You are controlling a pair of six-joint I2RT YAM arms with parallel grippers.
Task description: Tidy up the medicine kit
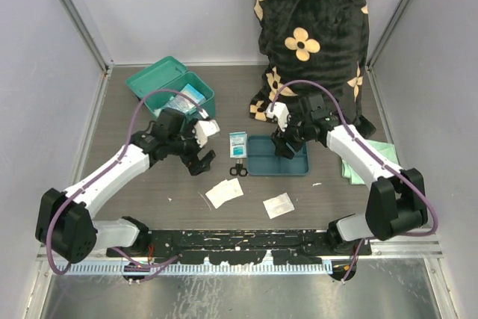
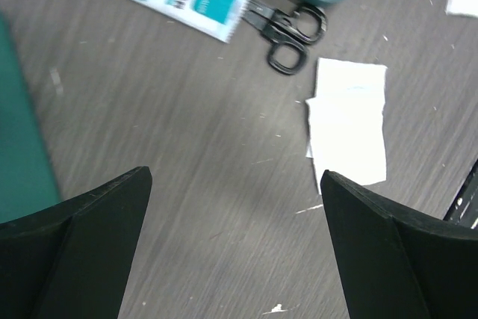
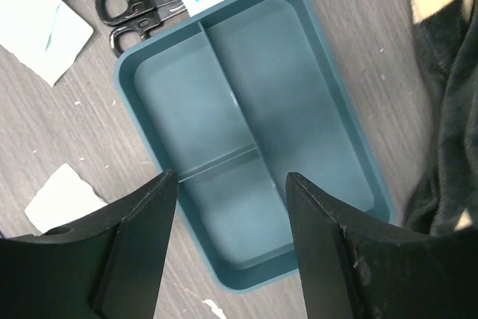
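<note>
A divided tray (image 1: 277, 166) sits at mid-table, with a teal-and-white packet (image 1: 238, 145) and black scissors (image 1: 238, 169) left of it. Below are white packets (image 1: 224, 193) and another white square (image 1: 278, 206). The open green kit (image 1: 202, 110) at back left holds packets. My left gripper (image 1: 200, 160) hangs open above the table between kit and loose packets, nothing between its fingers. My right gripper (image 1: 283, 145) is above the tray; in the right wrist view its fingers stand apart with nothing between them.
A dark flowered cloth (image 1: 310, 20) drapes over the back right. A pale green cloth (image 1: 352, 171) lies at the right. The front left of the table is clear apart from small scraps.
</note>
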